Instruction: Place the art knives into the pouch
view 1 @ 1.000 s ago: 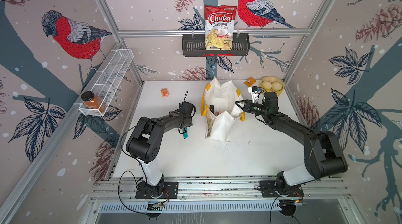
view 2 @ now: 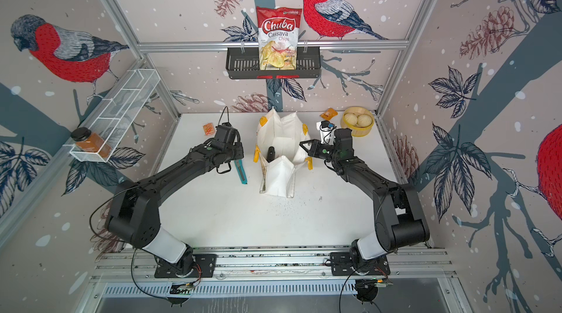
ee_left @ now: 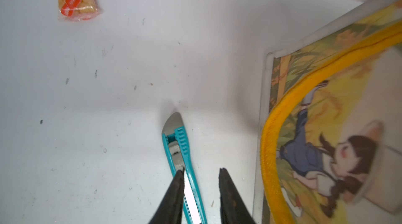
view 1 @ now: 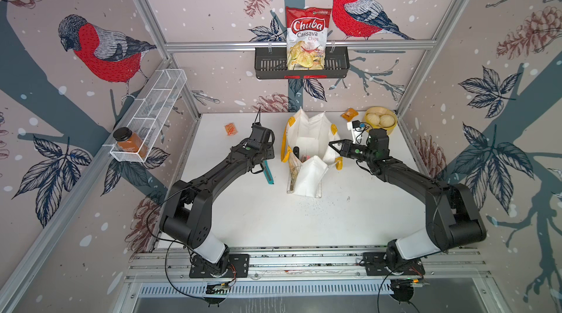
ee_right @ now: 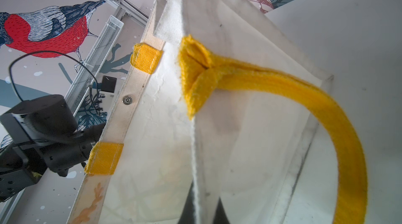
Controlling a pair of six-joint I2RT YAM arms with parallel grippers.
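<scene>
The teal art knife point(view 1: 268, 173) point(view 2: 241, 172) point(ee_left: 180, 152) extends from under my left gripper, which is shut on it; its metal tip points forward in the left wrist view. Just right of it stands the white pouch point(view 1: 307, 178) point(view 2: 279, 178) with yellow straps, open at the top, a dark object point(view 2: 270, 153) inside. My right gripper point(view 1: 333, 146) is at the pouch's right side, its fingertips on either side of the white fabric edge, shut on it.
An orange packet point(view 1: 230, 128) lies at back left, another point(view 1: 350, 114) at back right beside a yellow bowl point(view 1: 387, 126). A wire shelf with a jar point(view 1: 128, 142) is on the left wall. The front of the table is clear.
My left arm has swung toward the back of the table, and the art knife has shifted slightly right and back with it. My right arm has stayed still.
</scene>
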